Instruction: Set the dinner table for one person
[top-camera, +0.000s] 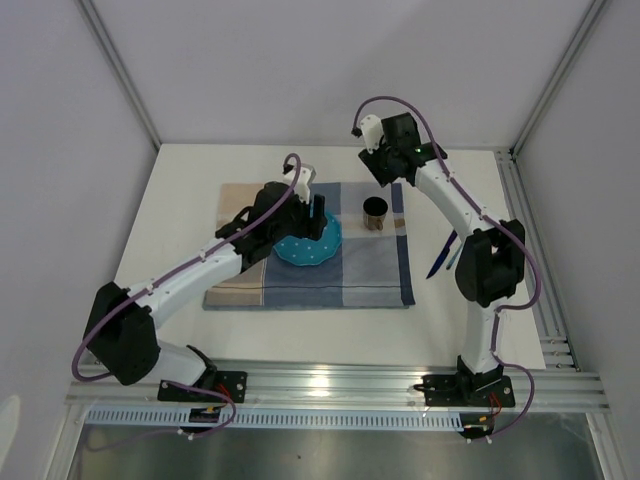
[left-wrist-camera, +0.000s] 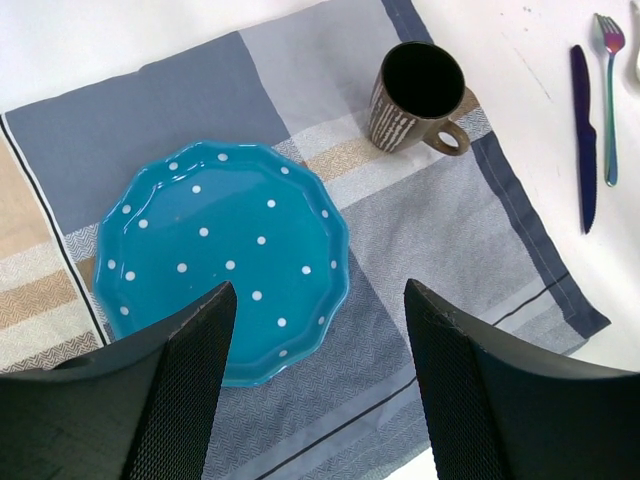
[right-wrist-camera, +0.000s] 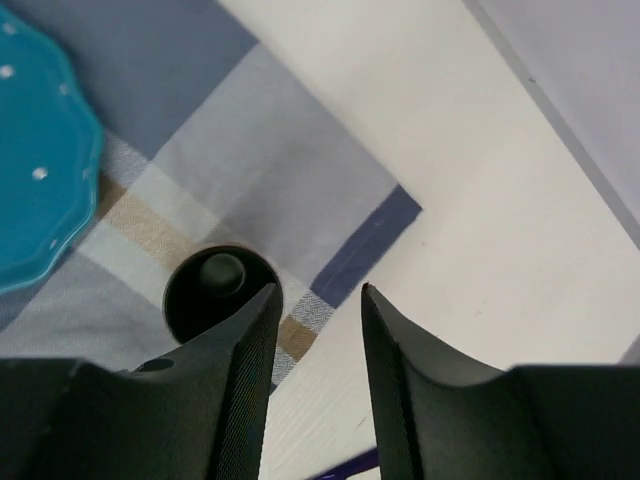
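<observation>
A blue dotted plate (left-wrist-camera: 220, 250) lies on the plaid placemat (top-camera: 350, 280), a dark mug (left-wrist-camera: 415, 95) to its right, upright on the cloth. Right of the mat lie a dark blue knife (left-wrist-camera: 585, 140) and a fork (left-wrist-camera: 612, 110). My left gripper (top-camera: 310, 220) hangs over the plate, its fingers apart and empty in the left wrist view. My right gripper (top-camera: 380, 160) is raised above the back right, behind the mug, fingers open with nothing between them in the right wrist view.
The white table (top-camera: 170, 220) is clear at left and along the front. Walls and metal rails border it. A white item is cut off at the right edge of the left wrist view.
</observation>
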